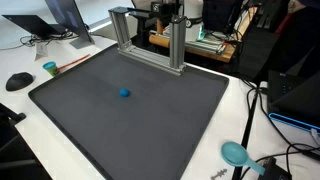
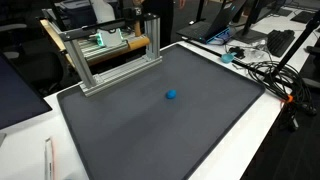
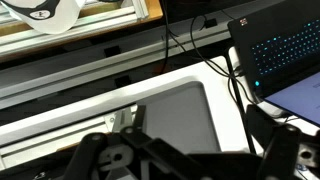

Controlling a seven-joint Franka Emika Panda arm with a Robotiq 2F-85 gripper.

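Note:
A small blue object [image 1: 124,92] lies by itself on the dark grey mat [image 1: 150,125]; exterior view 2 also shows the blue object [image 2: 171,95] there, with bare mat all round it. My gripper fills the lower part of the wrist view, its dark fingers spread apart. Between them only grey mat shows, so it appears open and empty. The blue object cannot be made out in the wrist view. In both exterior views I cannot clearly pick out the gripper among the dark shapes at the top.
A metal frame [image 2: 115,75] stands along one mat edge, with a shelf behind it. A laptop [image 3: 285,50] and loose cables are near another edge. A teal ladle-like thing [image 1: 238,155] and a green item [image 1: 50,68] lie off the mat. Most of the mat is free.

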